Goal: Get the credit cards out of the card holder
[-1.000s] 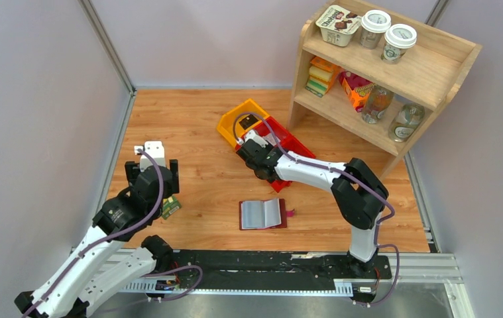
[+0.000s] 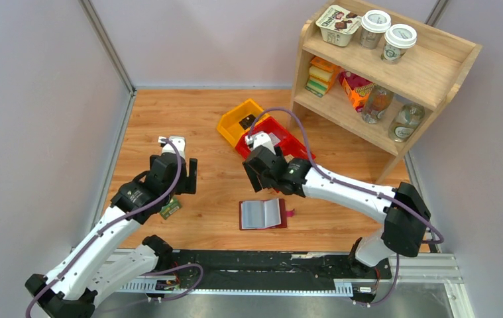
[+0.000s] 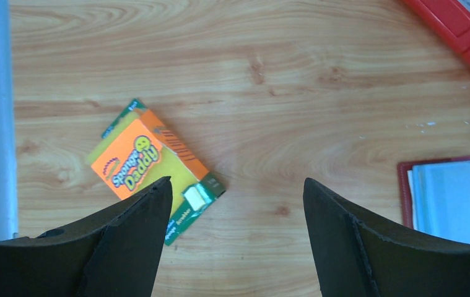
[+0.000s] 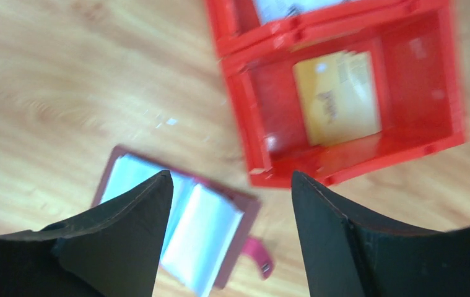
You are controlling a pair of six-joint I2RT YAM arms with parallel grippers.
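Observation:
The card holder (image 2: 262, 214) lies open on the table near the front, dark red with pale clear sleeves and a pink strap. Its sleeves (image 4: 200, 229) look pale in the right wrist view, and no card can be made out in them. Gold-coloured cards (image 4: 328, 102) lie in one compartment of the red bin (image 4: 254, 133). My right gripper is open above the table between holder and bin, its fingers apart with nothing held. Further left, my left gripper is open and empty; the card holder (image 3: 449, 201) shows at the right of its view.
A yellow bin (image 2: 229, 124) adjoins the red one. An orange, yellow and green sponge pack (image 3: 158, 164) lies below the left gripper. The wooden shelf (image 2: 371, 63), holding cups, snacks and bottles, stands at the back right. Bare table lies left of the holder.
My left arm has shifted right. The right arm's elbow has swung out to the right and forward, and its gripper has turned and come into view beside the red bin. The card holder has not moved.

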